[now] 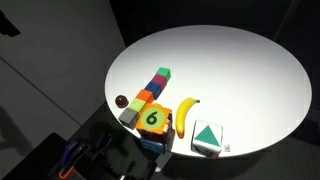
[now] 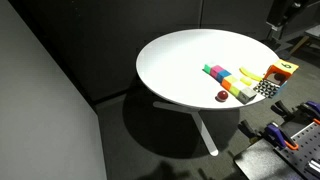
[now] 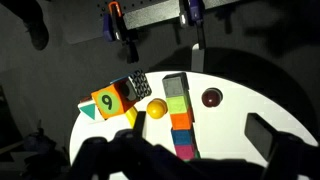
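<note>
A row of coloured cubes lies end to end on the white round table (image 1: 240, 70): green (image 1: 163, 72), magenta, blue (image 1: 152, 88), orange (image 1: 144, 97), lime and grey (image 1: 128, 118). Beside the row is a dark red ball (image 1: 121, 101). On the other side are an orange block with a number (image 1: 155, 117), a yellow banana (image 1: 182, 117) and a white block with a green triangle (image 1: 207, 137). In the wrist view, my gripper is above the table, its dark fingers wide apart on either side of the cube row (image 3: 180, 112), holding nothing.
Most of the tabletop is bare, away from the objects clustered at one edge. The numbered block (image 3: 107, 101) and grey cube (image 3: 176, 80) sit close to the table's rim. Past that edge, a metal rail (image 3: 150, 18) with dark clamps crosses the wrist view.
</note>
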